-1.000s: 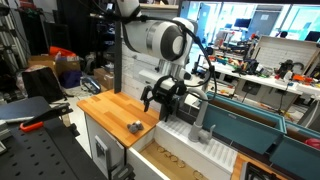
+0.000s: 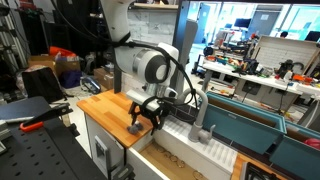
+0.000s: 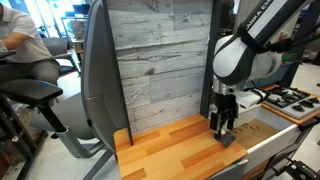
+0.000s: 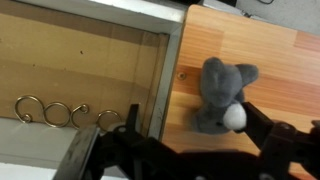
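A small grey plush toy (image 4: 222, 90) with a pale patch at one end lies on the wooden surface (image 2: 96, 105), close to the edge by the open drawer. My gripper (image 2: 144, 117) hangs low just above the toy, its fingers apart. In the wrist view the dark fingers (image 4: 122, 152) stand wide of each other, and nothing is held between them. The toy shows ahead of the gap, nearer the right-hand finger. From the second exterior view, the toy (image 3: 226, 138) sits right below the gripper, partly covered by it.
An open drawer (image 4: 162, 85) with several metal rings (image 4: 57, 114) on its floor adjoins the wooden surface. A grey curved faucet (image 2: 204, 136) stands beside the drawer. White plank panels (image 3: 165, 70) rise behind. The wood left of the toy is clear.
In exterior view 1 the gripper has come down and to the left, from above the drawer's edge to just over the toy. The toy appears to lie where it was.
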